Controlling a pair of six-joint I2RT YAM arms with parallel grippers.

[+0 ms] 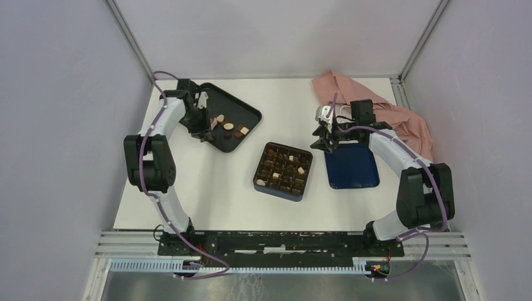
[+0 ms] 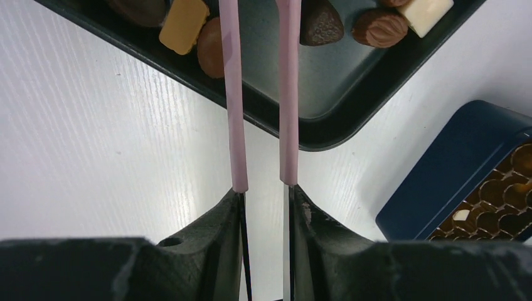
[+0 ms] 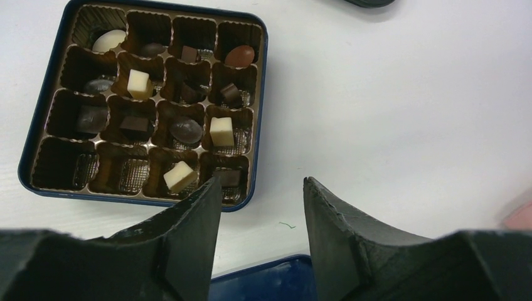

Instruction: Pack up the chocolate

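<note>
My left gripper [image 1: 209, 130] is over the dark tray [image 1: 237, 106] of loose chocolates. In the left wrist view the long pink tongs it holds reach into that tray, past a dark chocolate [image 2: 321, 25] and a yellow piece [image 2: 184, 26]; their tips are out of frame, so what they grip is hidden. The chocolate box [image 1: 282, 194] sits mid-table, many compartments filled with dark and white pieces, several in the nearest row in the right wrist view looking empty. My right gripper stands open above the table beside the box, nothing between its fingers.
A blue tray [image 1: 351, 172] lies right of the box. A pink cloth [image 1: 411, 125] is bunched at the back right. The table's front left and the space between tray and box are clear.
</note>
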